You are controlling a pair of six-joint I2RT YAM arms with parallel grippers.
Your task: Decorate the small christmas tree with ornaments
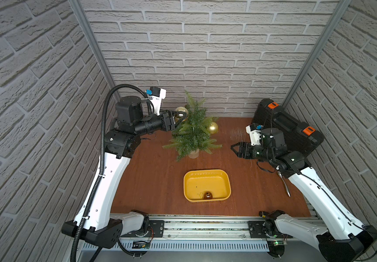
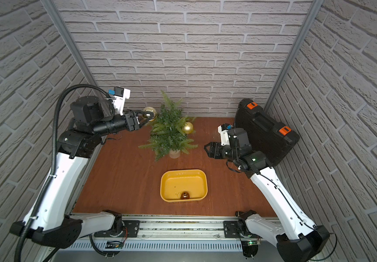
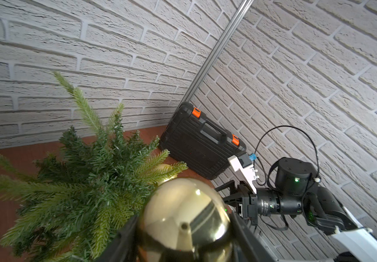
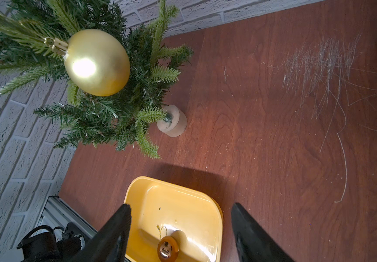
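The small tree (image 1: 195, 135) stands mid-table on a pale base (image 4: 172, 124). A matte gold ball (image 4: 96, 63) hangs on its right side. My left gripper (image 1: 178, 118) is shut on a shiny gold ball (image 3: 184, 209), raised at the upper left of the tree. My right gripper is open and empty, out to the right of the tree. A small copper ornament (image 4: 167, 248) with a cord lies in the yellow tray (image 1: 206, 176) in front of the tree.
A black case (image 3: 197, 144) with orange latches leans at the back right, behind my right arm. Brick walls surround the table. The wood is bare left of the tray.
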